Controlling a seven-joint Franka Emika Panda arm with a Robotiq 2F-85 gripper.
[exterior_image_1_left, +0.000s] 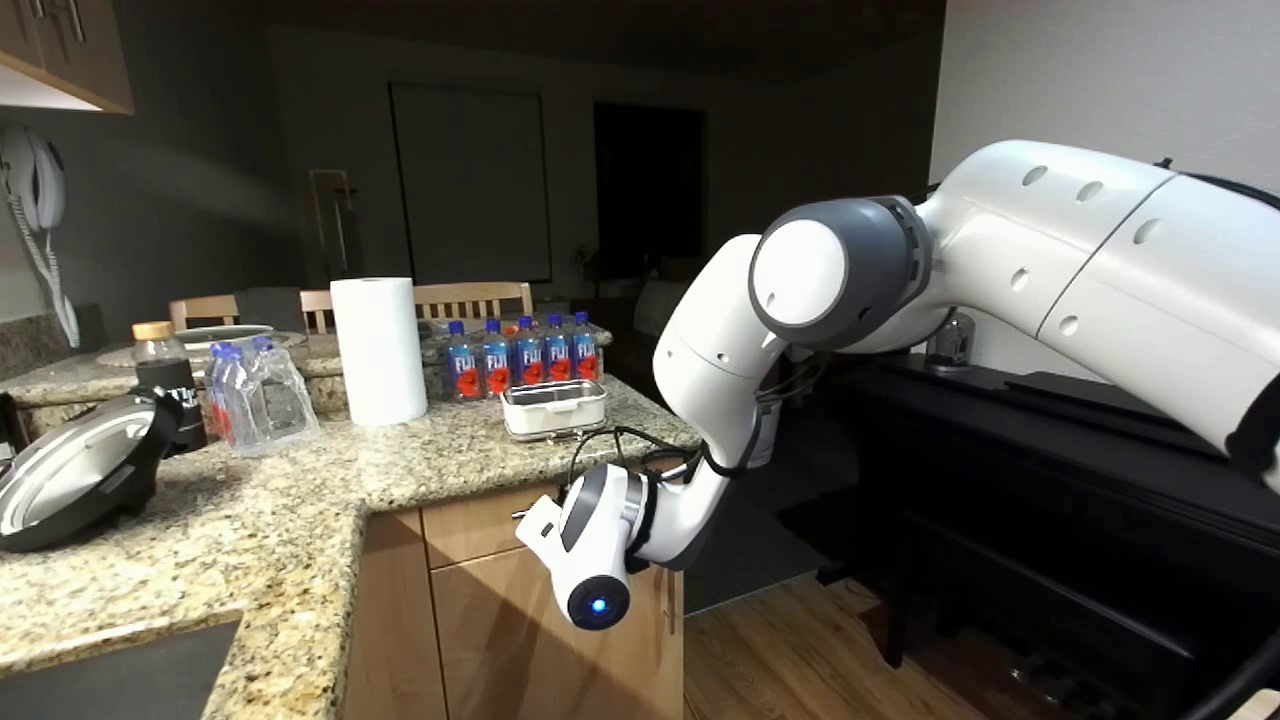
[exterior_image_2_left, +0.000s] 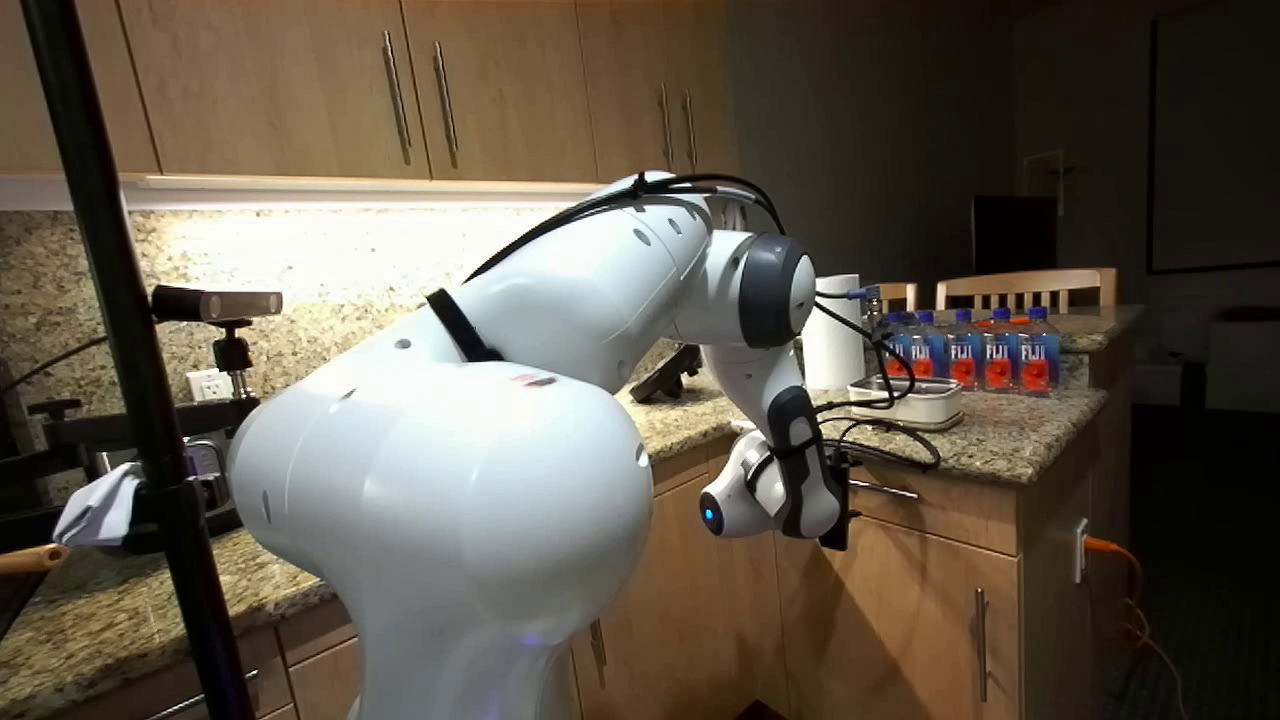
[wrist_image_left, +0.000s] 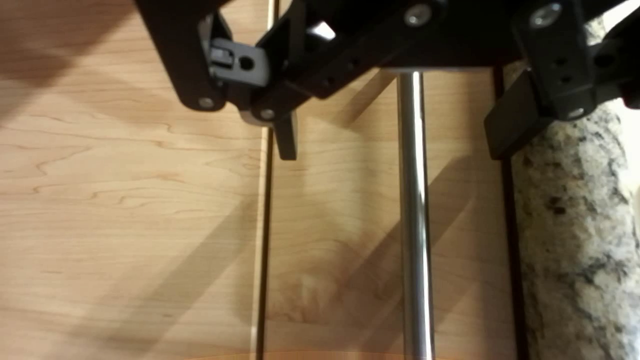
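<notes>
In the wrist view my gripper is open, its dark fingers (wrist_image_left: 286, 138) wide apart with nothing held between them. Beyond the gap runs a silver drawer handle (wrist_image_left: 415, 210), mounted on a light wooden drawer front (wrist_image_left: 342, 240). One fingertip appears over the seam below the drawer, the other near the counter's edge. Whether either finger touches the wood cannot be told. Exterior view 2 shows part of the same handle (exterior_image_2_left: 884, 490) just right of my wrist. The hand's white back hides the fingers in exterior view 1.
The granite counter (exterior_image_1_left: 420, 462) overhangs the drawer. On it stand a white lidless container (exterior_image_1_left: 554, 418), several water bottles (exterior_image_1_left: 528, 366), a paper towel roll (exterior_image_1_left: 379, 354) and a dark-rimmed lid (exterior_image_1_left: 90, 480). Black cables (exterior_image_2_left: 894, 450) loop beside my wrist. Open floor lies right of the cabinet.
</notes>
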